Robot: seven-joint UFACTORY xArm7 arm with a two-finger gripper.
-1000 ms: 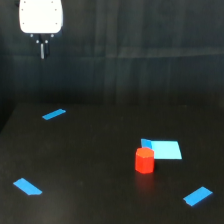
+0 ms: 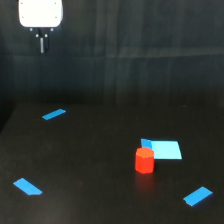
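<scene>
A red block (image 2: 144,160) with a hexagon-like outline stands on the dark table, right of centre. Just behind it lies a pale blue square (image 2: 167,150) with a darker blue patch at its left side; the block hides part of this. High at the upper left, my small dark gripper (image 2: 43,46) hangs below a white plate, far from the block and well above the table. It is too small and dark to show whether its fingers are apart, and no object is visible at it.
Blue tape strips lie flat at the table's back left (image 2: 54,114), front left (image 2: 27,187) and front right (image 2: 198,196). A dark curtain (image 2: 130,50) hangs behind. The table's middle and left are otherwise bare.
My gripper and its white plate sit slightly higher in the picture than a second ago. The red block, the pale square and the tape strips look unmoved.
</scene>
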